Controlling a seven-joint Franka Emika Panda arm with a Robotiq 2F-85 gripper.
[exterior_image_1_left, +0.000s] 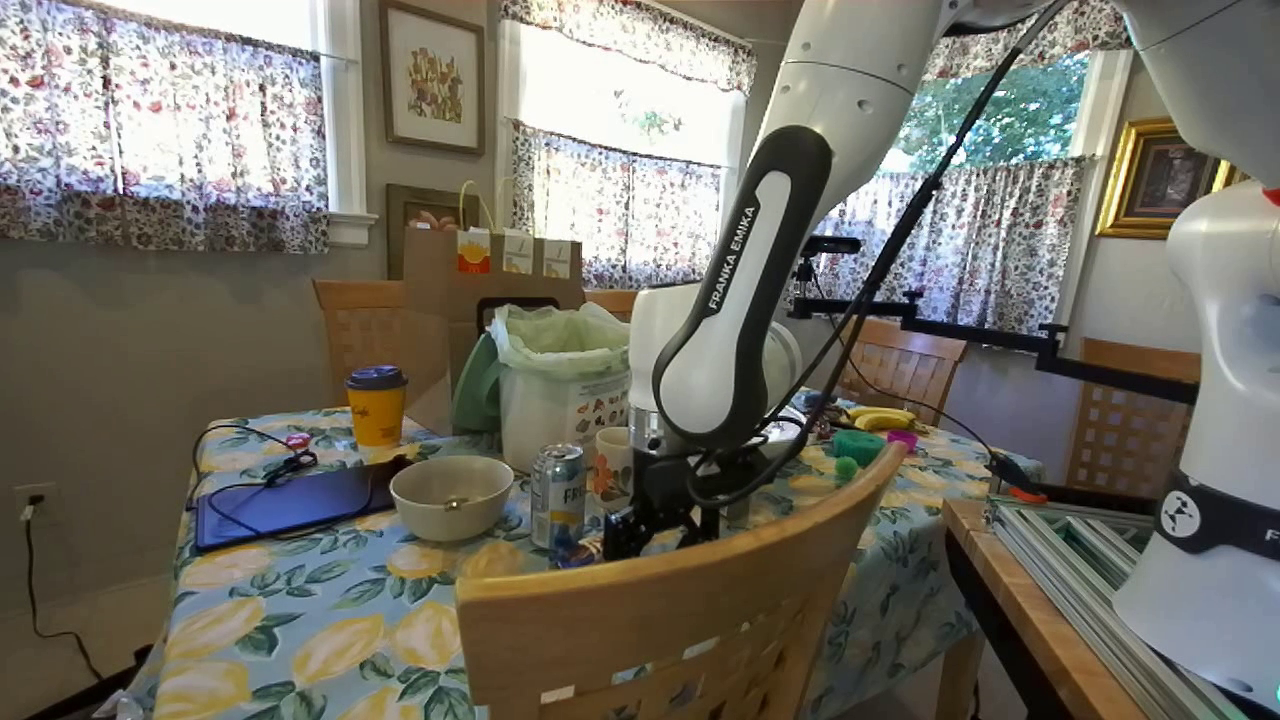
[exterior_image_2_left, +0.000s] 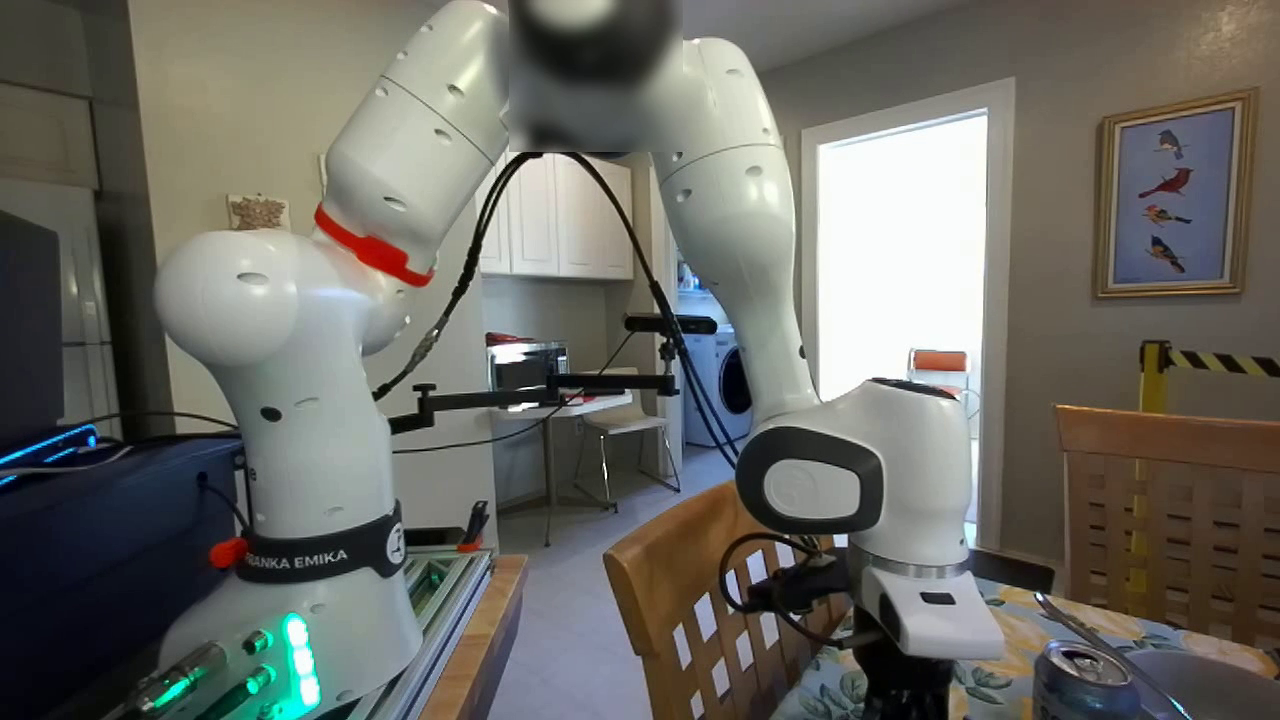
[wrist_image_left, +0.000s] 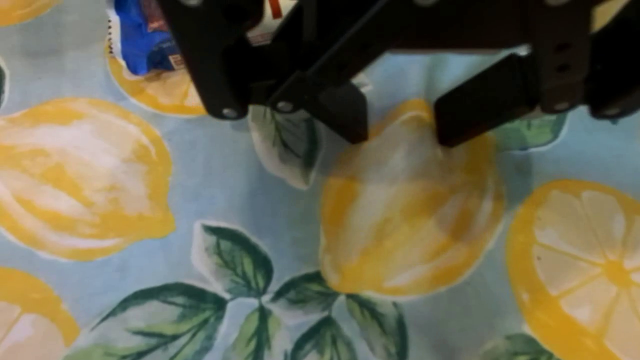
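Observation:
My gripper points down at the lemon-print tablecloth, just behind the chair back in exterior view 1. Its black fingertips are apart, with only cloth visible through the gap in the wrist view. A shiny blue, white and red wrapper lies at the upper left of that view, partly covered by the left finger linkage. In exterior view 1, a silver can stands upright left of the gripper, and a floral mug is behind it. The fingertips are partly hidden by the chair there.
A wooden chair back rises close in front of the gripper. Farther left are a cream bowl holding a utensil, a dark blue laptop and a yellow cup. A lined white bin stands behind. The front-left cloth is clear.

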